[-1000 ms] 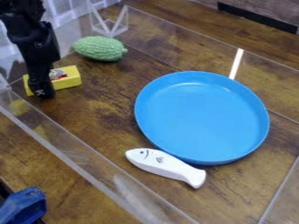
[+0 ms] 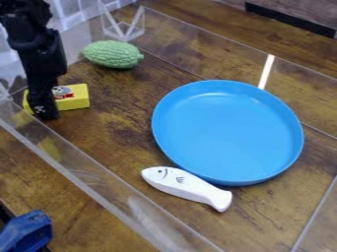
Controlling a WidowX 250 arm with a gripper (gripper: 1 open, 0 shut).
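The black gripper [image 2: 42, 96] is low at the left, its fingers down at a yellow block [image 2: 74, 95] with a small printed label. The fingers partly cover the block, and the gap between them is hard to make out. A green textured vegetable toy [image 2: 112, 55] lies behind and to the right of the block.
A blue plate [image 2: 227, 133] takes up the right middle, with a white fish-shaped object [image 2: 187, 187] in front of it. A blue object [image 2: 24, 232] sits at the lower left. Clear tray walls border the wooden floor, which is bare between block and plate.
The gripper and the yellow block have shifted very slightly left and downward in the view. The plate, fish and green toy have not moved.
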